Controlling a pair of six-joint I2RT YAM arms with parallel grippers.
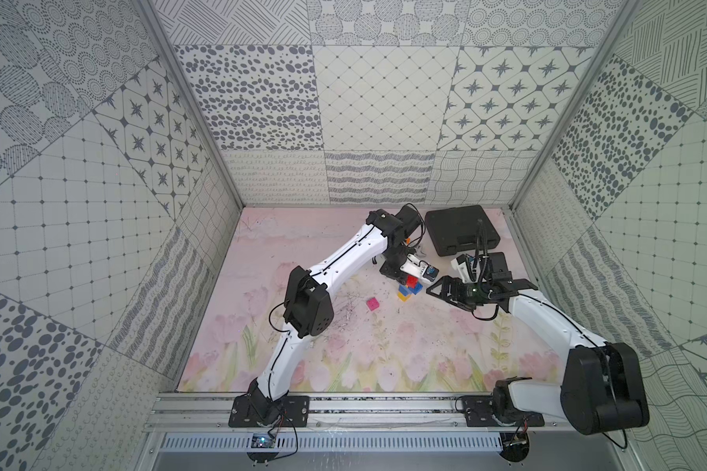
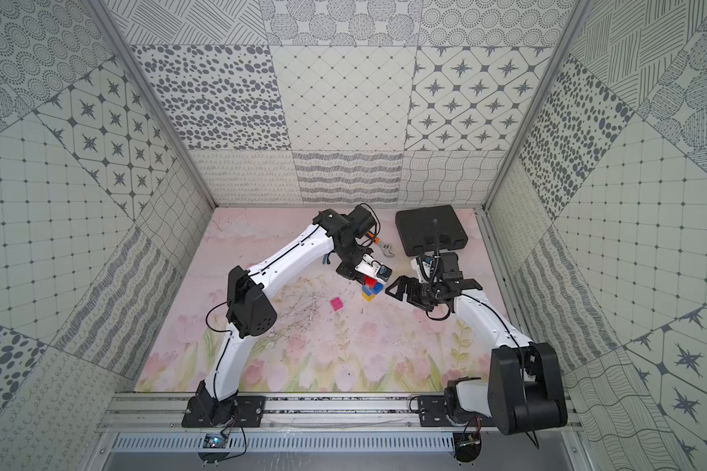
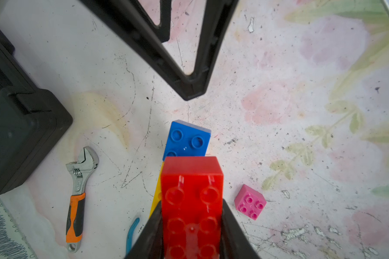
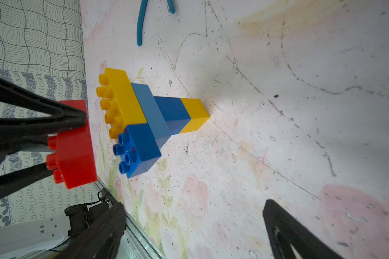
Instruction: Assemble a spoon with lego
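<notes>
Held in the left wrist view is a red brick [image 3: 192, 194], long and studded, with my left gripper shut on it. In the right wrist view the same red brick [image 4: 75, 157] hangs apart from the stack, on its studded side. The stack stands on the table: a yellow brick [image 4: 124, 99] and a blue brick [image 4: 142, 151] side by side at its studded end, then a lighter blue brick [image 4: 153, 114], a dark blue brick [image 4: 172, 113] and a yellow brick [image 4: 195, 114] at the base. My right gripper is open and empty, off to the stack's right.
A pink brick [image 3: 250, 201] lies loose on the table. An adjustable wrench [image 3: 78, 194] and a blue-handled tool [image 3: 131, 233] lie near the black case [image 3: 26, 133]. The right gripper's fingers [image 3: 190, 86] reach in close beside the stack. Table toward the front is clear.
</notes>
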